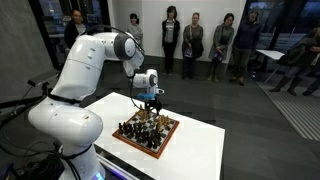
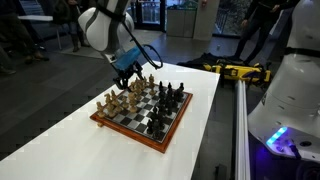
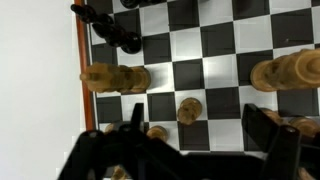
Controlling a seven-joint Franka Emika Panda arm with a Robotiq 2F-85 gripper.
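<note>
A chessboard with a brown frame carries light wooden and dark pieces. In the wrist view, a light pawn stands on the board, seen from above, just ahead of the gap between my fingertips. My gripper is open, its dark fingers apart to either side of that pawn, with nothing visibly gripped. In exterior view 2 the gripper is low over the light pieces; the exact height gap cannot be told.
Taller light pieces stand to the right, and another tall light piece to the left. Dark pieces fill the board's other side. The white table is clear around the board. Several people stand at the back.
</note>
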